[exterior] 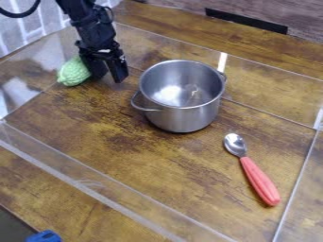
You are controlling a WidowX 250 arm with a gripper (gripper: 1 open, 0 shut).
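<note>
The black gripper [101,68] is low at the upper left of the camera view, right beside a green object [74,72] that looks like a bumpy bitter melon. Its fingers overlap the object's right side; I cannot tell whether they touch it or how far they are open. A steel pot [179,109] with side handles stands to the right of the gripper.
A spoon with a red handle [256,178] lies at the right. A blue object [43,236] is at the bottom left edge. The wooden table [127,180] is clear in the lower middle and at the back right.
</note>
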